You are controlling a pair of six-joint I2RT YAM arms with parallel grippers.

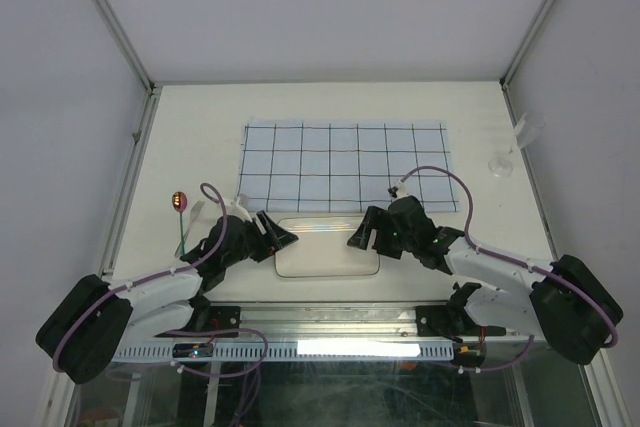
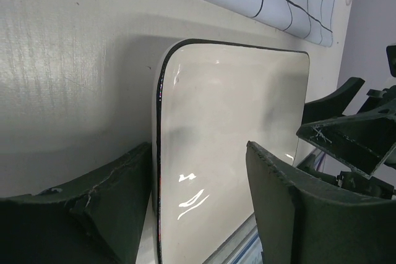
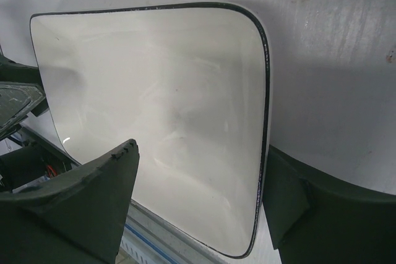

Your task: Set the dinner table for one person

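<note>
A cream rectangular plate (image 1: 327, 257) with a dark rim lies on the table just below the checked placemat (image 1: 345, 162). At its left edge stands my left gripper (image 1: 276, 238), part open, one finger outside the rim and the other over the plate (image 2: 210, 122). My right gripper (image 1: 364, 234) is open across the right edge in the same way. The right wrist view has the plate (image 3: 167, 85) between its spread fingers, one finger (image 3: 303, 202) outside the rim. At the left lie a red-headed spoon (image 1: 180, 203) and a pale utensil (image 1: 192, 222), partly hidden by my left arm.
A clear glass (image 1: 502, 163) stands at the far right, near the side wall. The placemat is bare, and the table (image 1: 330, 100) behind it is clear. A metal rail (image 1: 320, 319) runs along the front edge.
</note>
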